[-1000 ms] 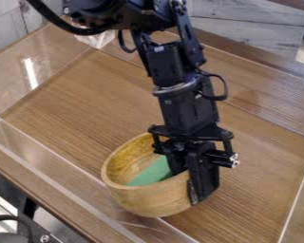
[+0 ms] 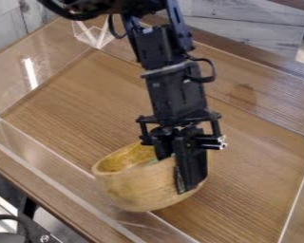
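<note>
The black arm comes down from the top of the view to a gripper point(image 2: 180, 161) shut on the right side of a wooden bowl point(image 2: 133, 190). The bowl is tilted near the front edge of the wooden table point(image 2: 66, 104). A small bit of green shows inside it, mostly hidden behind the gripper.
Clear plastic walls run along the left and front edges of the table. The back left of the tabletop has a clear plastic piece on it, and the right is bare. A black cable lies at the lower left, outside the table.
The gripper and bowl have moved slightly left and turned, so less of the green thing inside the bowl shows now.
</note>
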